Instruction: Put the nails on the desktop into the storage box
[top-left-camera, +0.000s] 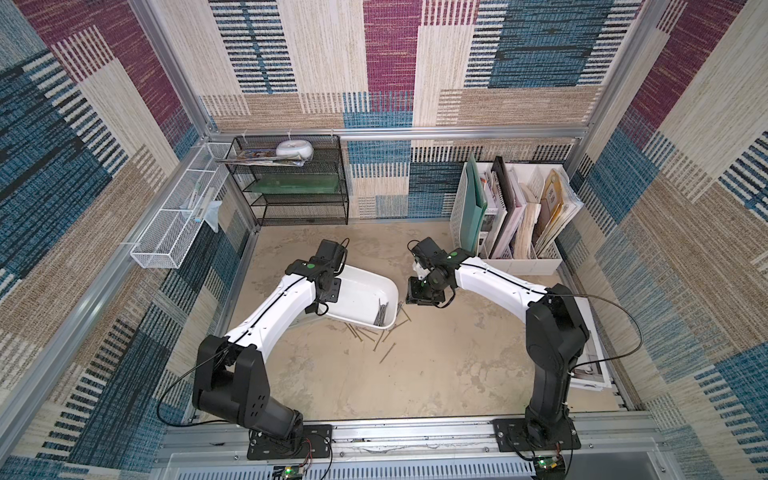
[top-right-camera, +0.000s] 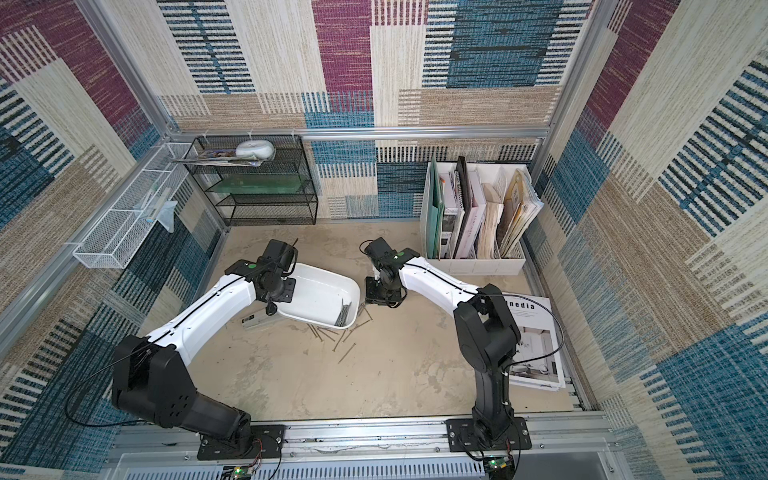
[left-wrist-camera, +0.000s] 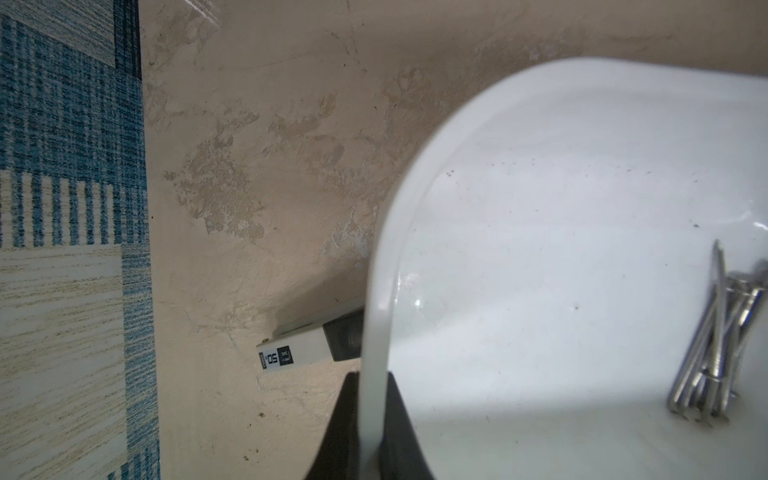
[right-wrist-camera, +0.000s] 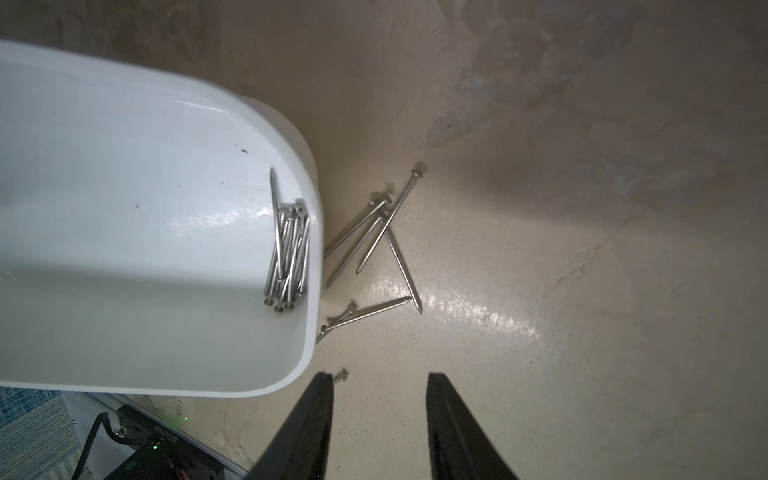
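Observation:
A white storage box (top-left-camera: 361, 289) stands between the two arms, with a bundle of silver nails (right-wrist-camera: 286, 256) lying inside at its right end. My left gripper is shut on the box's left rim, one finger on each side of the wall. Outside the box's right end, several loose nails (right-wrist-camera: 392, 216) lie crossed on the desktop; another nail (top-left-camera: 388, 352) rests nearer the front. The right gripper is open above the desk beside the box, nothing between its fingers. In the right wrist view, the box wall partly hides some loose nails.
A small printed carton (left-wrist-camera: 308, 342) lies by the box's left end. At the back stand a black wire shelf (top-left-camera: 292, 188) and a white file holder (top-left-camera: 520, 264) full of folders. A magazine (top-right-camera: 532, 336) lies at the right edge. The front of the desk is clear.

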